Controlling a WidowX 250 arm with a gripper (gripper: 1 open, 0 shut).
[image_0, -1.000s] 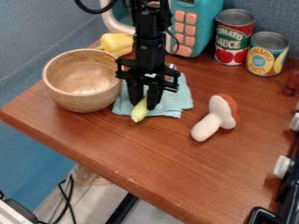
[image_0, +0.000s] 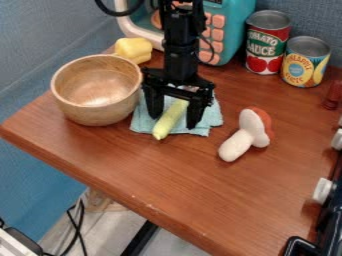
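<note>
The black gripper (image_0: 174, 100) hangs over a light blue cloth (image_0: 205, 122) in the middle of the table, its fingers spread above a pale yellow corn cob (image_0: 168, 122) that lies on the cloth. A wooden bowl (image_0: 95, 87) sits to the left of the cloth. A mushroom toy (image_0: 246, 136) with a red cap lies to the right. Whether anything is between the fingertips is hard to tell at this size.
Behind stand a teal toy appliance (image_0: 230, 28), two cans (image_0: 266, 45) and a yellow object (image_0: 132, 49). A black appliance (image_0: 321, 210) lines the right edge. The front of the table (image_0: 174, 190) is clear.
The gripper has moved slightly to the right and its fingers look wider apart. More of the corn cob shows beneath it.
</note>
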